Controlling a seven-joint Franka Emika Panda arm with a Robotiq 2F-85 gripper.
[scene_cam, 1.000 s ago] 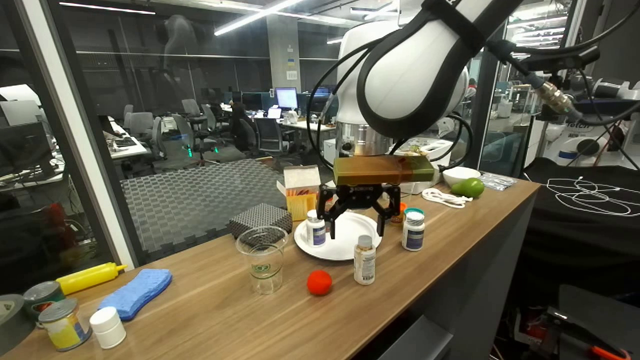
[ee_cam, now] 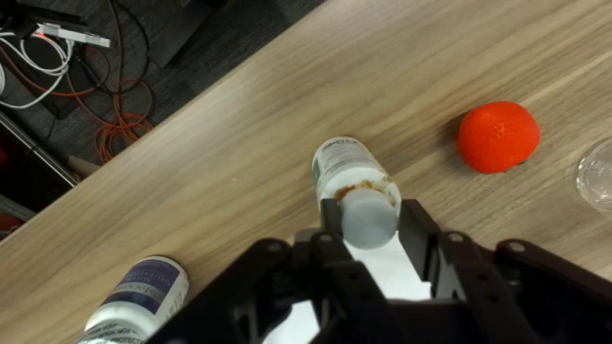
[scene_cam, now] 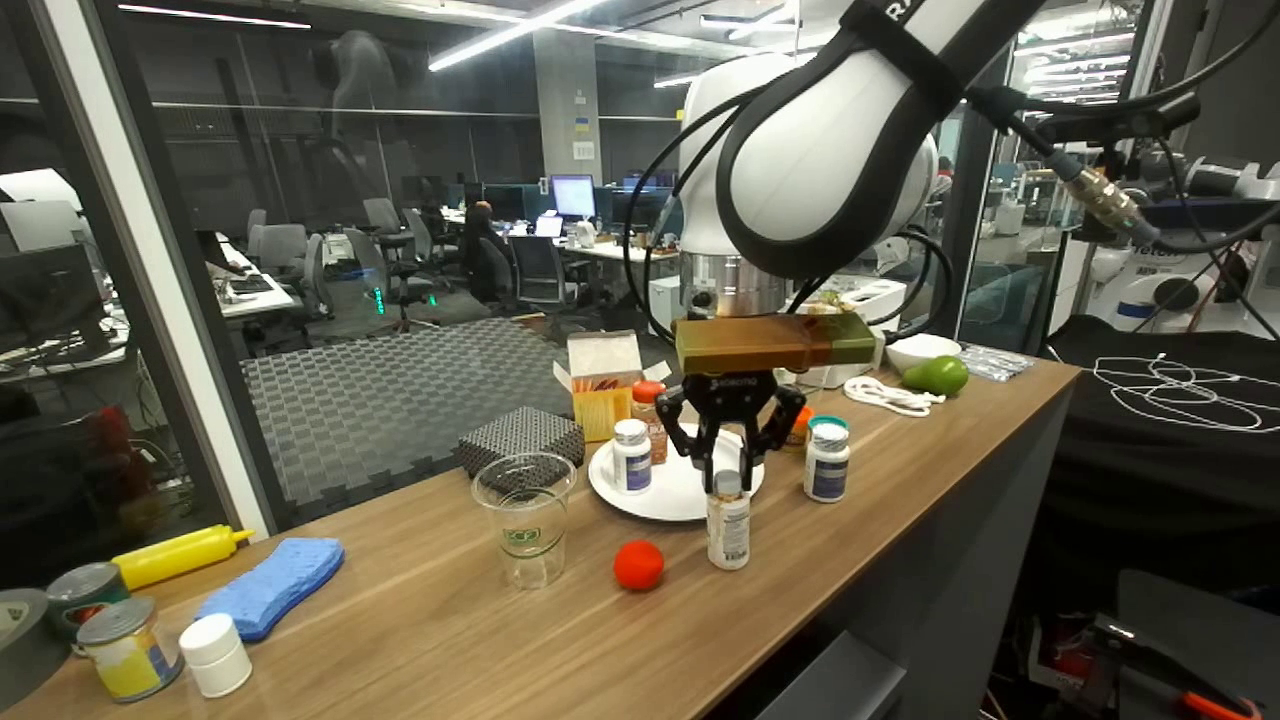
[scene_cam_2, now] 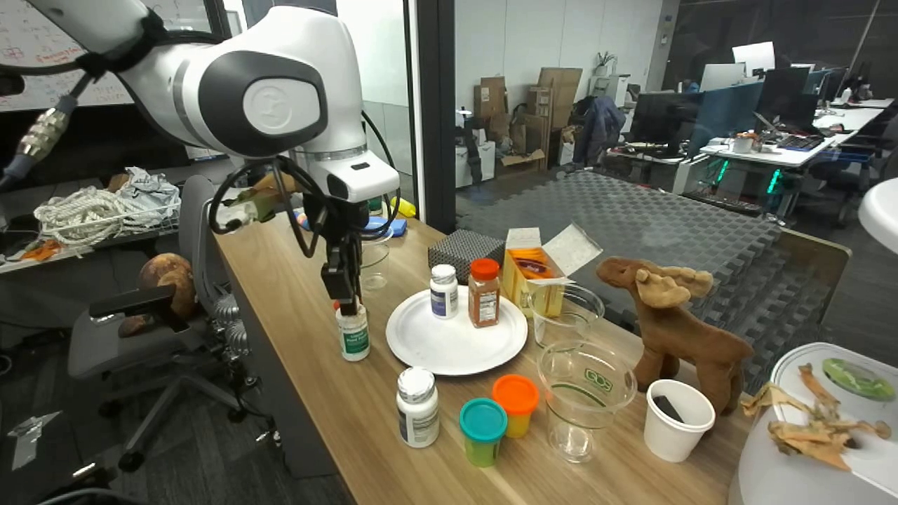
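A small white bottle with a grey cap stands upright on the wooden counter, in front of the white plate. My gripper is over it, pointing down, its fingers part way together. In the wrist view the two dark fingers flank the grey cap closely, one on each side; whether both press on it cannot be told. Rusty stains mark the shoulder of the bottle. From the other side, its green label shows below the gripper.
A red ball and a clear cup lie to the left in the first exterior view. Another white bottle stands to the right. The plate bears a white bottle and a red-capped jar. The counter's front edge is close.
The gripper has come slightly right and its fingers have drawn much closer together, now at the bottle's cap. The bottle and other items look unmoved.
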